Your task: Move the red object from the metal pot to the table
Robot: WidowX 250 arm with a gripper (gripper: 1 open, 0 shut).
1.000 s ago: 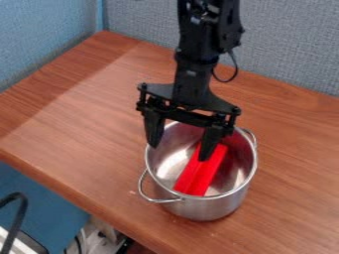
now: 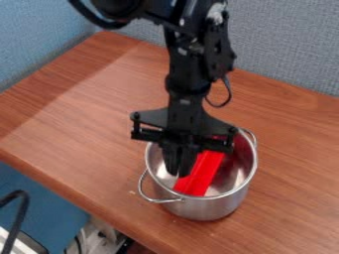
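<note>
The metal pot (image 2: 212, 208) stands near the table's front edge, its wire handle toward the lower left. Inside it leans a long red object (image 2: 199, 177), slanting up to the right, its upper part partly covered by my gripper. My gripper (image 2: 180, 167) reaches down into the pot on the left side of the red object. Its dark fingers look close together, overlapping in this view. Whether the red object is between them or only beside them cannot be made out.
Bare wooden table (image 2: 79, 114) spreads out to the left of the pot, with more free room on the right. A grey-blue wall (image 2: 284, 50) closes off the back. Cables and equipment lie below the front edge at lower left.
My gripper has come down into the pot, and its fingers, earlier spread wide, are now much nearer each other. The pot and the red object look unmoved.
</note>
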